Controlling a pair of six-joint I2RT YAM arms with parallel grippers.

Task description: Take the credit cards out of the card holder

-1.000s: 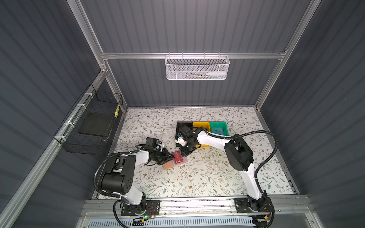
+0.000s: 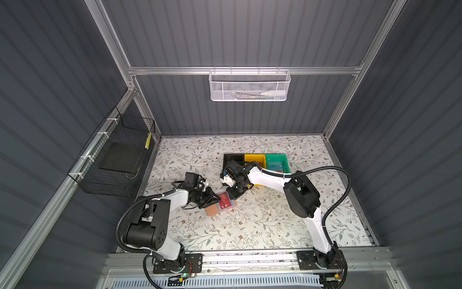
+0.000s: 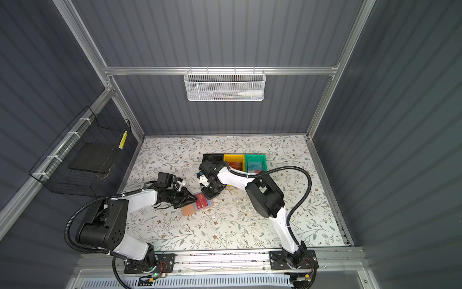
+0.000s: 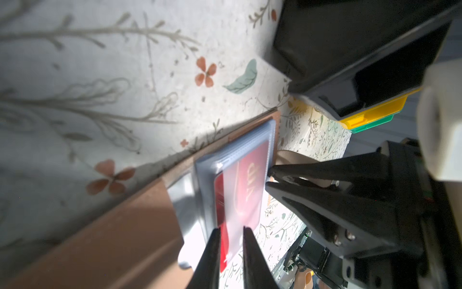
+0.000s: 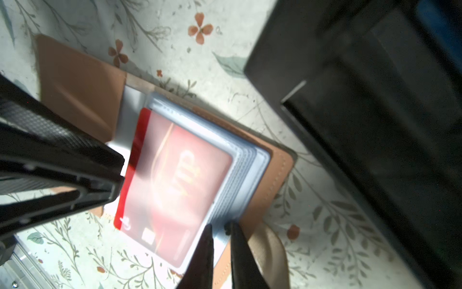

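Note:
The tan card holder (image 2: 212, 210) lies open on the floral table, its flap (image 5: 79, 91) at the left. A red and pink VIP card (image 5: 178, 187) sits on pale blue sleeves on its other half. My left gripper is over the card's near end, fingers slightly parted, with nothing clearly between them. My right gripper is down at the holder's right edge, shut on that edge by the sleeves; exactly what is between the fingertips is hard to see.
A row of black, yellow and green bins (image 2: 276, 158) stands just behind the right arm. A black wire basket (image 2: 115, 159) hangs on the left wall, a white one (image 2: 247, 86) on the back. The front of the table is largely clear.
My left gripper has risen slightly. My right arm is almost unmoved.

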